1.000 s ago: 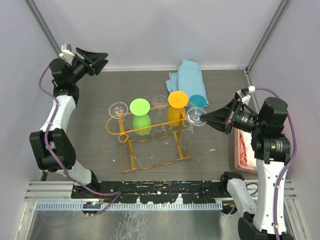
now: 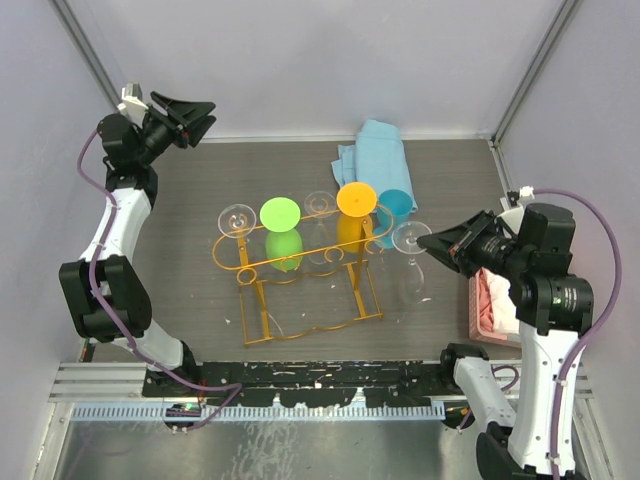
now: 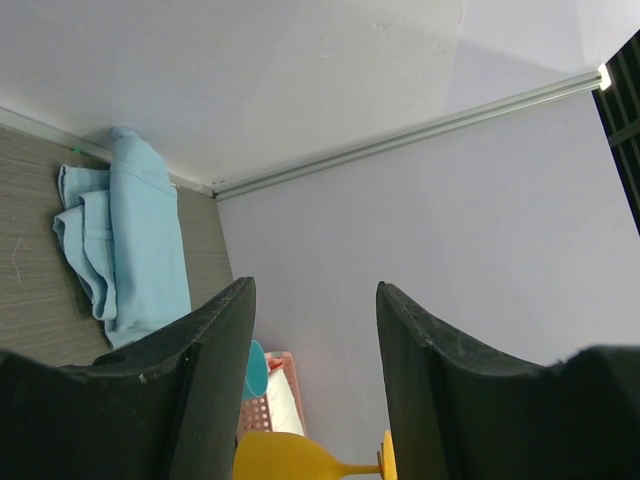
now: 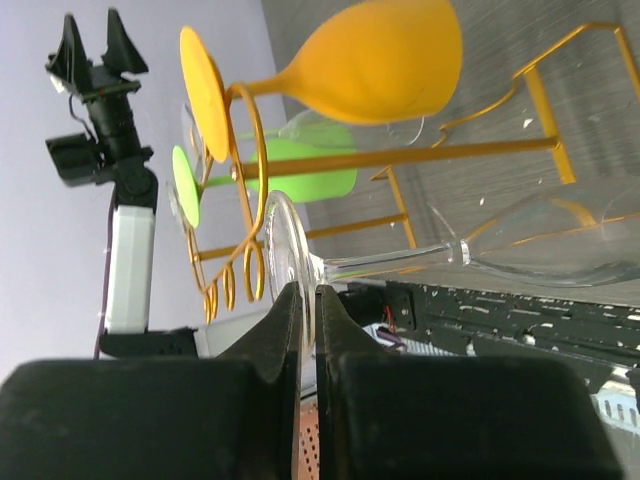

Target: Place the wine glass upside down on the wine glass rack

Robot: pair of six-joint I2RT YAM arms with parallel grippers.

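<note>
My right gripper [image 2: 425,243] is shut on the foot of a clear wine glass [image 2: 412,280], held bowl-down at the right end of the gold rack [image 2: 260,300]; in the right wrist view the glass's foot [image 4: 285,240] is beside the rack's gold loops, and whether they touch is unclear. Yellow [image 2: 357,198], green [image 2: 280,213] and clear glasses [image 2: 237,220] hang upside down in the rack. My left gripper [image 2: 204,120] is open and empty, high at the back left.
A folded blue cloth [image 2: 375,155] lies at the back, with a blue glass [image 2: 397,200] in front of it. A basket [image 2: 478,315] with cloths stands at the right. The table left of the rack is clear.
My right gripper and the clear glass have moved rightward and a little toward the front, away from the rack's end. The left arm stays still.
</note>
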